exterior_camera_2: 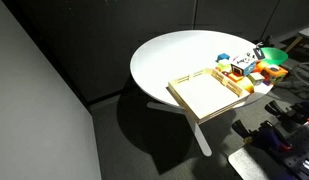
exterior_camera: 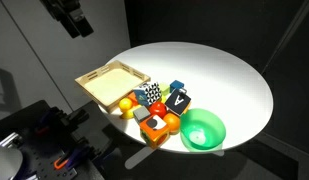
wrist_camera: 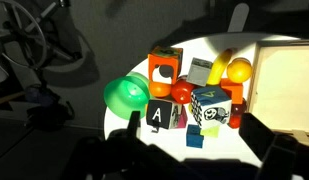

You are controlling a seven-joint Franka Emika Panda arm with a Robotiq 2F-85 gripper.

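Note:
My gripper is open, its fingers far apart at the bottom of the wrist view, with nothing between them. It hangs high above the table; exterior view 1 shows it (exterior_camera: 76, 22) at the top left. Below it lies a tight cluster of toys: an orange picture block (wrist_camera: 165, 65), a grey block (wrist_camera: 199, 71), a dark-sided block with a letter A (wrist_camera: 160, 115), a patterned black-and-white cube (wrist_camera: 209, 104), a blue block (wrist_camera: 194, 138), a red ball (wrist_camera: 182, 92) and a yellow banana-like piece (wrist_camera: 220, 67). A green bowl (exterior_camera: 203, 128) is beside the cluster.
An empty, shallow wooden tray (exterior_camera_2: 175, 93) rests on the round white table (exterior_camera_2: 159, 55), across the cluster from the bowl. Much of the tabletop behind them is bare. The bowl and several toys are close to the table's edge.

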